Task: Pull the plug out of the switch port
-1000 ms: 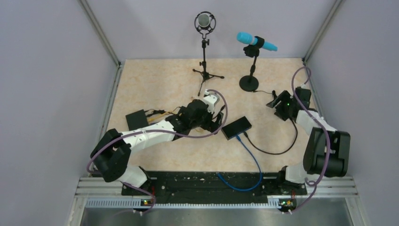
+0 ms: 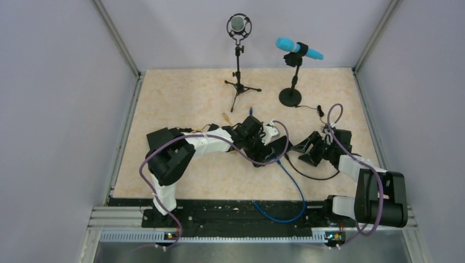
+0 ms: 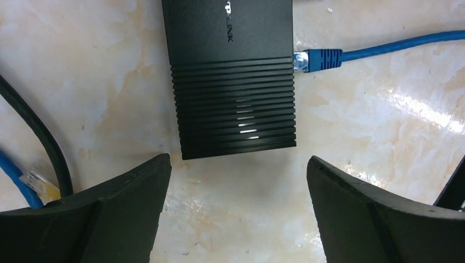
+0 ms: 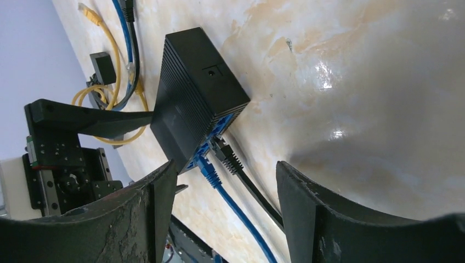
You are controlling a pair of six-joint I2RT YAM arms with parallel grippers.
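Note:
The black switch (image 2: pixel 281 144) lies on the table, its port side toward the front, with a blue plug (image 4: pixel 205 169) and a black plug (image 4: pixel 227 154) in it. In the left wrist view the switch (image 3: pixel 230 98) sits just beyond and between the open fingers of my left gripper; the blue plug (image 3: pixel 321 59) is at its right side. My open right gripper is just right of the switch in the top view, its fingers facing the two plugs in its wrist view, nothing between them.
Loose yellow, blue and black cables (image 4: pixel 112 44) lie beyond the switch. A microphone stand (image 2: pixel 239 87) and a cyan microphone (image 2: pixel 288 45) stand at the back. A black box (image 2: pixel 157 137) lies at the left.
My left gripper has moved right and down in the top view onto the switch. My right gripper has moved left and down, closer to the switch.

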